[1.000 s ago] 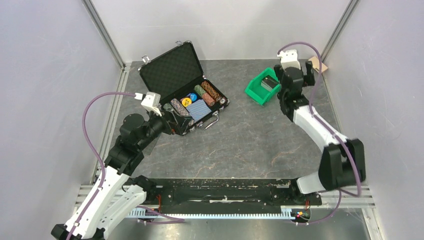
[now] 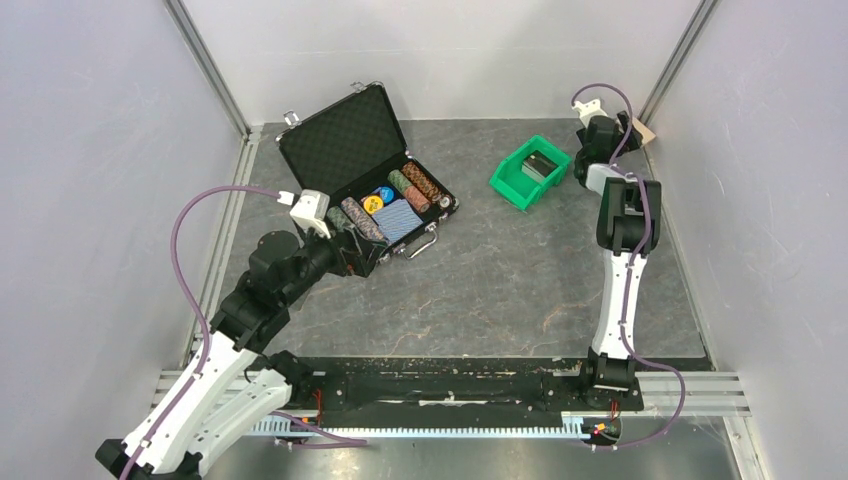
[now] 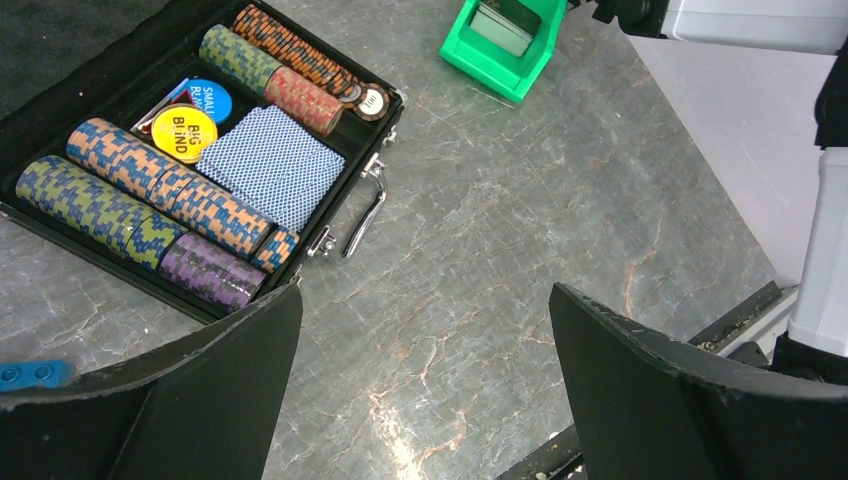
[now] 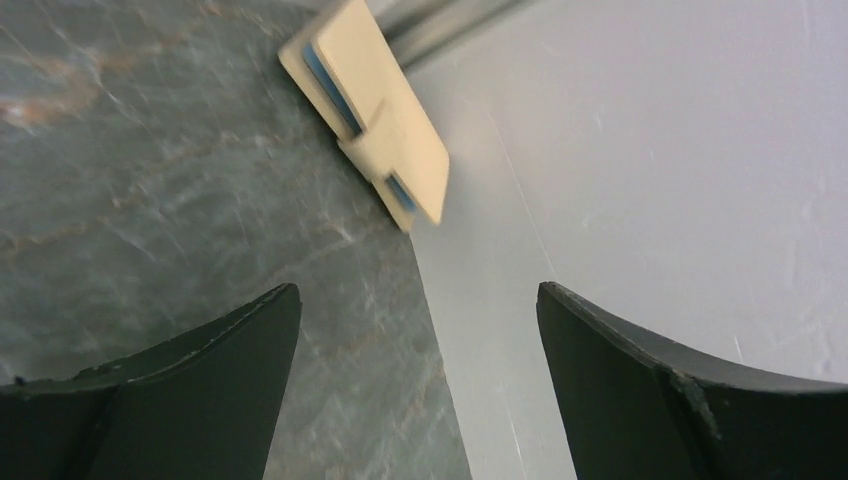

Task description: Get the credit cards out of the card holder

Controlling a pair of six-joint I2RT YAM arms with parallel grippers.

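A tan card holder [image 4: 375, 120] with narrow blue slots lies at the back right corner against the wall, blurred in the right wrist view and partly hidden by the arm in the top view. My right gripper is open just short of it, with floor and wall between its fingers. My left gripper hangs open over the front left of the table, beside the poker case, nothing between its fingers.
An open poker case [image 2: 340, 150] with chips and cards stands left. A green bin [image 2: 508, 183] with dark items sits left of the right arm. A blue brick [image 3: 30, 374] lies left. The middle front is clear.
The right arm has straightened and swung toward the back right corner, its gripper now beside the card holder. The left arm has barely moved.
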